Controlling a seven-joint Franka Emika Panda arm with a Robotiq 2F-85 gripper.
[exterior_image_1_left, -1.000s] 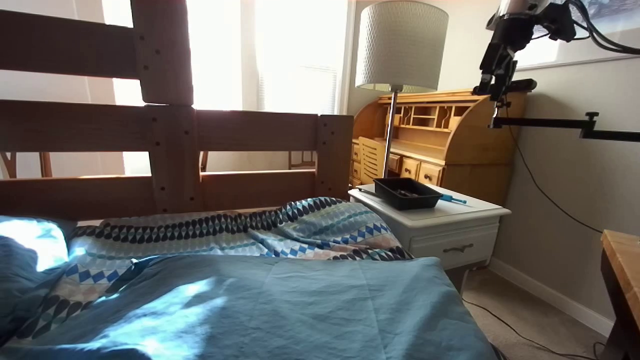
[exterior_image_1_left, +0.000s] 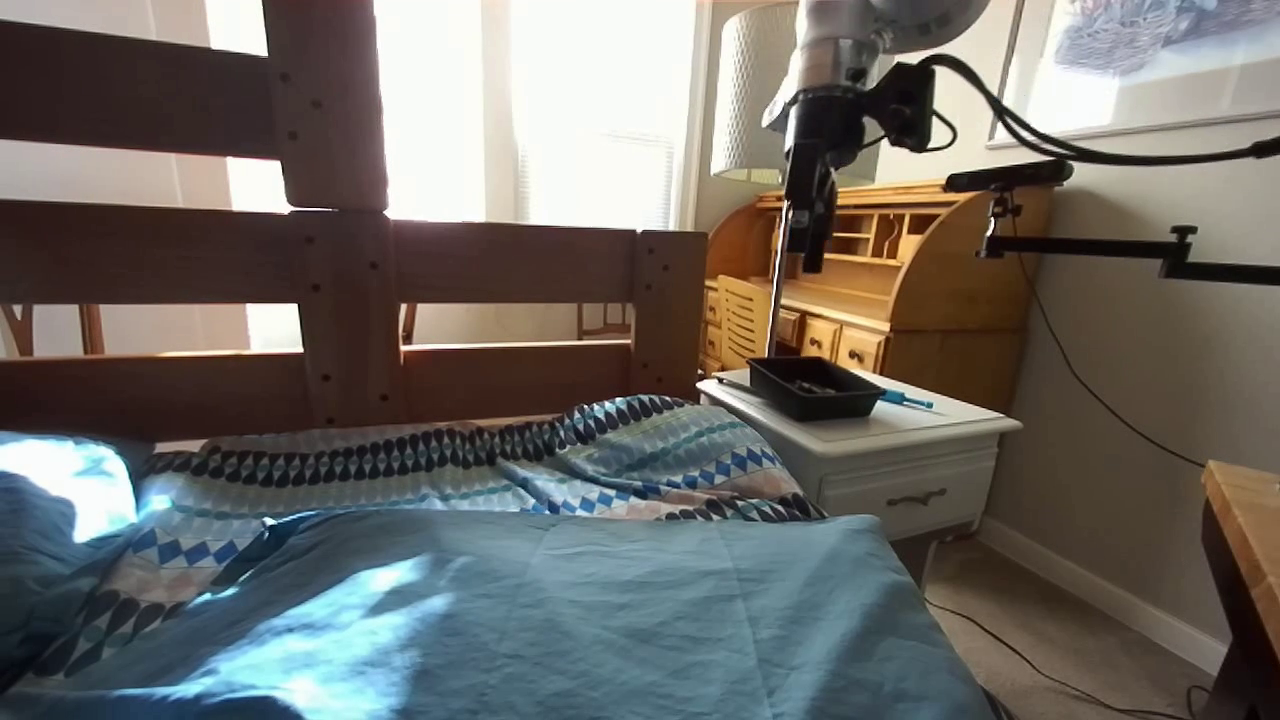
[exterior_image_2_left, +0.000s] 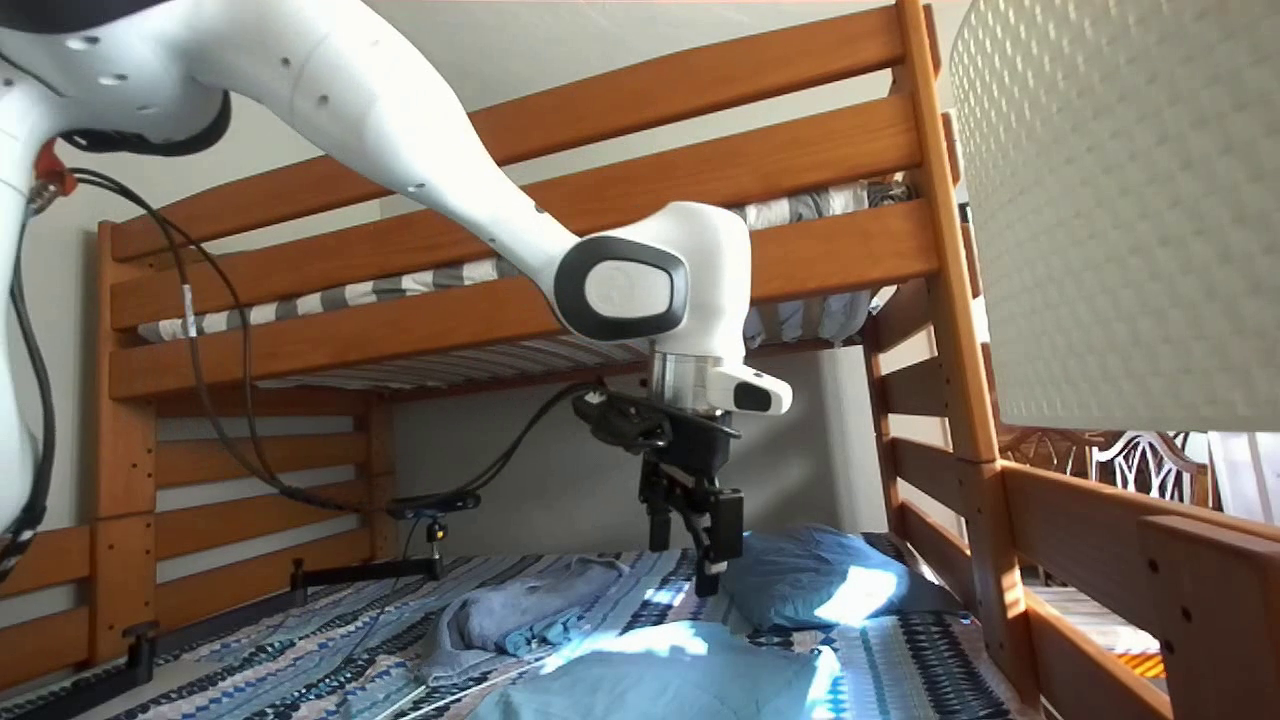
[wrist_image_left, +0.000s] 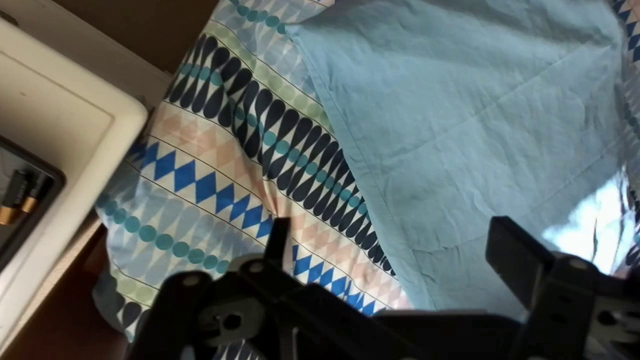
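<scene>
My gripper is open, its two fingers wide apart and nothing between them. Below it in the wrist view lie a plain blue cloth (wrist_image_left: 456, 138) and a patterned bedspread (wrist_image_left: 240, 156). From the side, the gripper (exterior_image_1_left: 811, 228) hangs in the air, in front of the lamp as seen in exterior view 1. A black tray (exterior_image_1_left: 786, 398) rests on the white nightstand (exterior_image_1_left: 924, 434). Part of that tray shows at the wrist view's left edge, with a few black-and-copper batteries (wrist_image_left: 18, 195) inside. Exterior view 2 has the gripper (exterior_image_2_left: 686, 552) pointing down above the bed.
A blue object (exterior_image_1_left: 906, 398) lies beside the tray. Behind the nightstand stand a lamp (exterior_image_1_left: 746, 102) and a wooden desk (exterior_image_1_left: 960, 270). Bunk-bed rails (exterior_image_2_left: 768, 258) and a black camera arm (exterior_image_1_left: 1080, 247) border the space. A pillow (exterior_image_2_left: 792, 576) and grey-blue cloth (exterior_image_2_left: 528, 606) lie on the bed.
In exterior view 1 my arm and gripper have swung left and somewhat lower, now in front of the lamp. The tray, nightstand and bedding look unchanged.
</scene>
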